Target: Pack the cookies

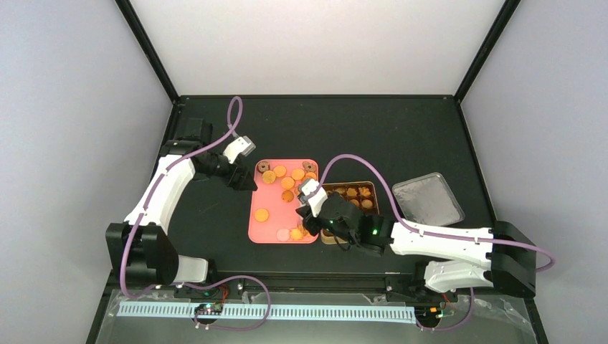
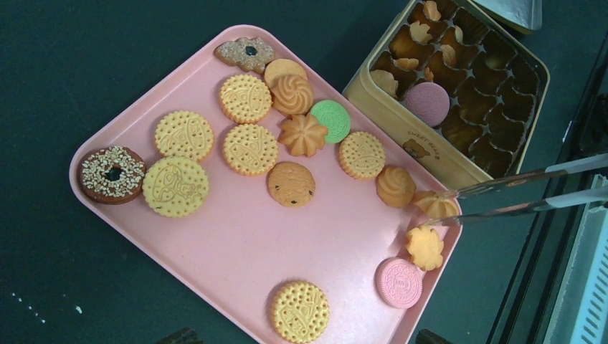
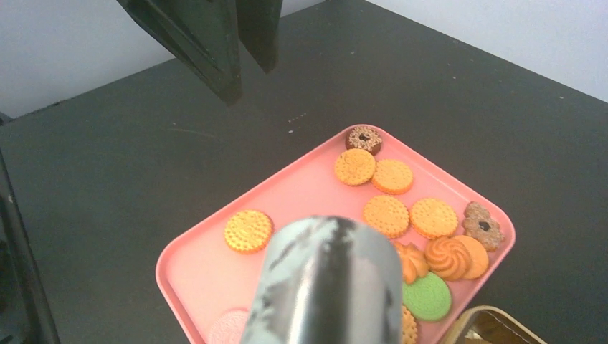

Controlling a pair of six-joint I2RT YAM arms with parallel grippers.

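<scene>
A pink tray (image 2: 229,251) holds several cookies: round biscuits (image 2: 300,312), a sprinkled ring (image 2: 112,175), a green disc (image 2: 330,121) and a pink disc (image 2: 399,282). At its right rim, the thin metal fingers (image 2: 495,185) of my right gripper are closed about a ridged golden cookie (image 2: 433,203), touching or almost touching the tray. A flower-shaped cookie (image 2: 424,248) lies just beside it. Over the tray's left side in the top view, my left gripper (image 1: 251,183) is open and empty; its dark fingers also show in the right wrist view.
Against the tray's right edge stands a gold tin (image 2: 423,143) with a compartmented insert; some cells hold cookies, one a purple disc (image 2: 427,104). Its silver lid (image 1: 428,200) lies farther right. The table behind is clear.
</scene>
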